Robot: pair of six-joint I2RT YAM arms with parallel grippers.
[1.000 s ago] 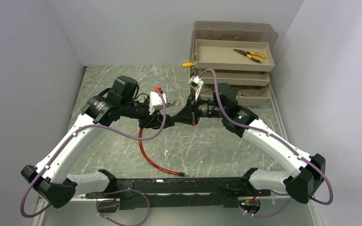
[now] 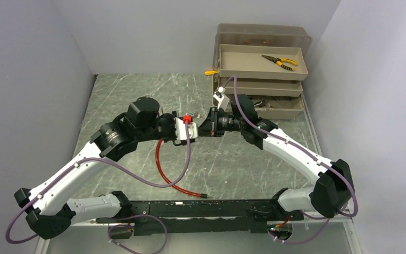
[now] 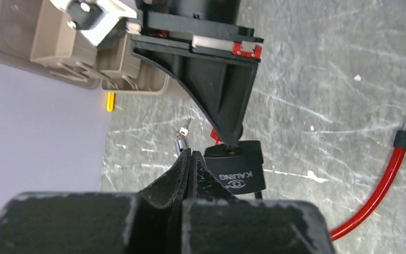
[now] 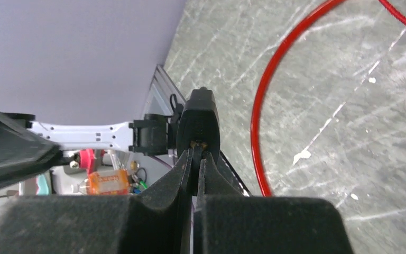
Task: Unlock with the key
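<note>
A black padlock marked KALING hangs at the tip of my right gripper, which is shut on the key stuck in it; in the right wrist view it stands upright beyond the fingertips, with a brass-coloured spot where they meet it. My left gripper is shut, nothing seen between its fingers, its tips just beside the padlock in the left wrist view. A small silver key (image 3: 184,129) lies on the marble table by a silver cylindrical object (image 3: 180,144). The key sits in the padlock's keyhole.
Tiered beige trays (image 2: 259,58) with pliers (image 2: 279,62) stand at the back right, a yellow-handled tool (image 2: 210,72) beside them. A red hose (image 2: 177,185) curves over the front of the table. The back left of the table is mostly clear.
Compared with a second ago, the left arm has swung and moved a little right and down in the top view. The right arm has shifted slightly, still at the middle.
</note>
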